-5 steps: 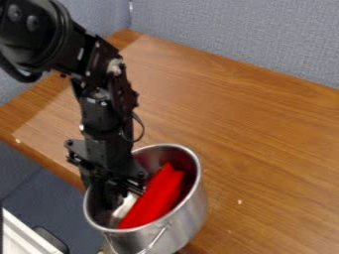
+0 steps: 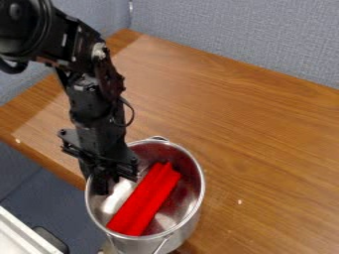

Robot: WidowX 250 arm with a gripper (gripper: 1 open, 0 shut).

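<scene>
A steel pot (image 2: 187, 218) stands at the bottom centre, near the table's left edge. A red elongated object (image 2: 146, 198) lies slanted inside it, with a white object (image 2: 117, 196) along its left side. My black gripper (image 2: 109, 177) reaches down at the pot's left side, its tips at or just inside the rim. The fingertips are dark and partly hidden, so I cannot see whether anything is between them.
The wooden table (image 2: 252, 119) is clear to the right and behind the pot. Grey padded walls stand at the back and left. A white container (image 2: 20, 233) sits lower left, off the table.
The gripper has shifted slightly up and left, uncovering more of the white object. The pot has moved a little, and the red object sits slightly further left.
</scene>
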